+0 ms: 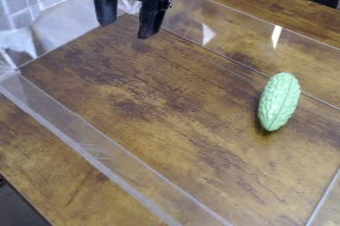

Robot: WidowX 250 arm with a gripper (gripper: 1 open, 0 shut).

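Observation:
My black gripper hangs at the top left of the view, over the far corner of a clear-walled work area, its two fingers spread open with nothing between them. A pale green, ridged bitter melon lies on the right part of the wooden floor, well apart from the gripper.
Clear plastic walls border the wooden area on the sides in view. A whitish, draped sheet is at the upper left, and a dark strip runs along the top right. The middle of the floor is clear.

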